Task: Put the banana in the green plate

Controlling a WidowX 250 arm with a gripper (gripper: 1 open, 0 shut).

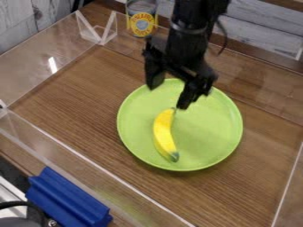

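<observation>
The yellow banana [165,135] lies on the green plate [213,133], left of the plate's middle, its darker tip toward the front. Just behind and above it is my black gripper [168,96], over the plate's back part and clear of the banana. Its fingers stand apart with green plate showing between them and nothing held. The arm hides part of the plate's back rim.
A can with a yellow label [142,19] stands at the back, left of the arm. A clear stand [97,27] is beside it. The blue block [66,200] sits front left. Clear walls edge the wooden table, bare left and right of the plate.
</observation>
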